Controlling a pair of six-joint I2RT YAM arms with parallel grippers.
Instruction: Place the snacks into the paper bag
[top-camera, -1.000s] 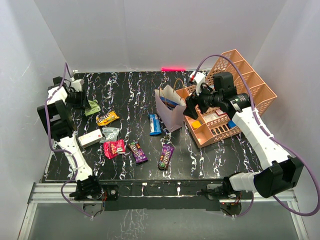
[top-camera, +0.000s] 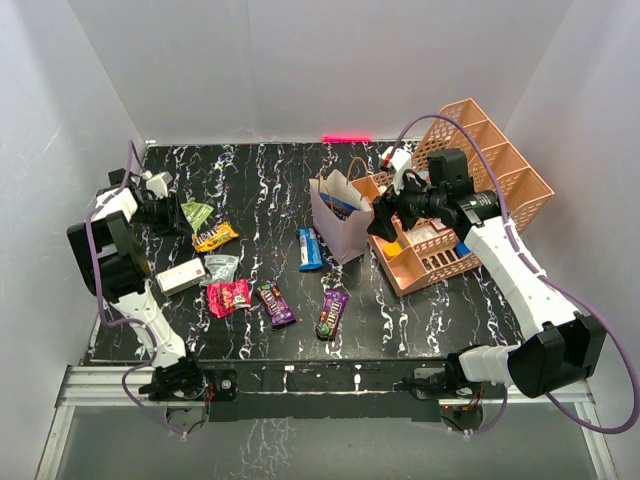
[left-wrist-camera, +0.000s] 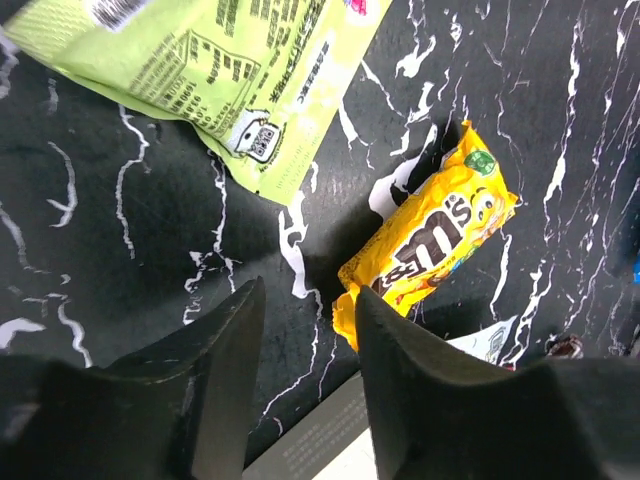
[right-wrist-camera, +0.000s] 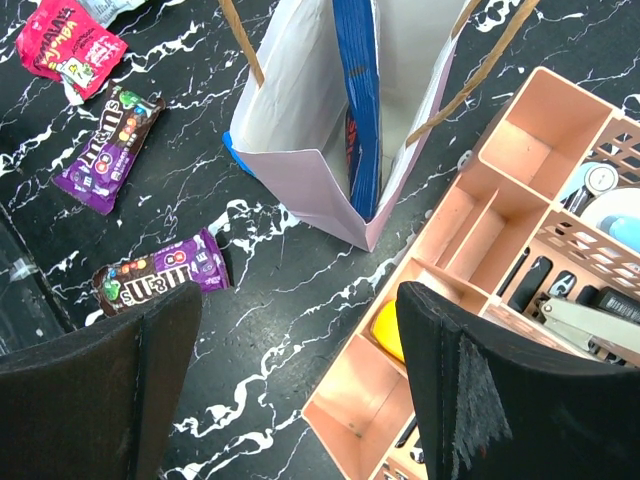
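My left gripper (top-camera: 178, 222) is over the left of the counter, fingers apart and empty, just left of a yellow M&M's pack (left-wrist-camera: 430, 240) and near a green snack pack (left-wrist-camera: 220, 80). Purple M&M's packs (top-camera: 275, 304) (top-camera: 331, 314), a red pack (top-camera: 228, 296), a silver pack (top-camera: 219, 268) and a blue pack (top-camera: 309, 249) lie loose. The paper bag (top-camera: 339, 225) stands upright with a blue packet (right-wrist-camera: 360, 100) inside. My right gripper hangs open, empty, over the bag's right side.
A white box (top-camera: 180, 277) lies at the left. A peach organiser (top-camera: 420, 270) full of small items sits right of the bag. A pink strip (top-camera: 346, 138) lies at the back.
My left gripper has moved toward the front, away from the green pack and closer to the yellow pack. The right arm is unchanged.
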